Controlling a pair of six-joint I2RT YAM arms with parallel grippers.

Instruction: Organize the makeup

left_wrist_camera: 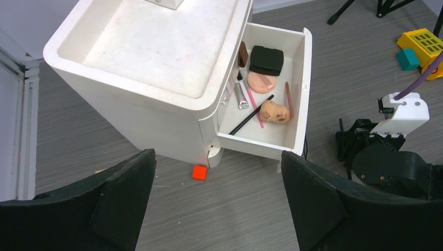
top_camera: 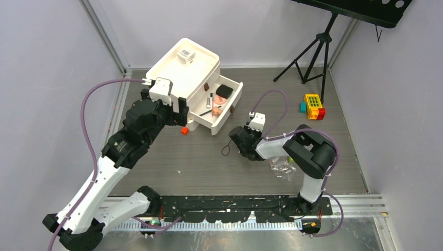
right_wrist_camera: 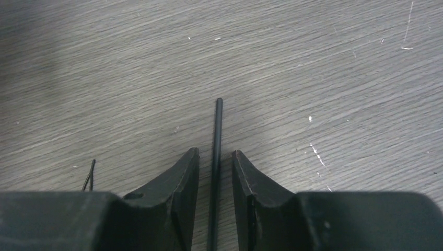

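Observation:
A white drawer unit [top_camera: 172, 70] has its drawer [left_wrist_camera: 277, 141] pulled out, holding a black case [left_wrist_camera: 266, 60], pink puff [left_wrist_camera: 257, 82], tube [left_wrist_camera: 241, 97], pencils and a lumpy tan thing with brown spots [left_wrist_camera: 274, 111]. My left gripper stands open above the floor left of the drawer, nothing between its fingers. My right gripper is low over the floor, part open, with its fingertips on either side of a thin dark pencil [right_wrist_camera: 218, 120]; whether they touch it I cannot tell.
A yellow toy [top_camera: 313, 104] with coloured blocks and a black stand [top_camera: 324, 39] are at back right. A red cube [top_camera: 184, 130] lies by the unit. A clear plastic bag [top_camera: 282, 170] lies beside the right arm. The front middle floor is clear.

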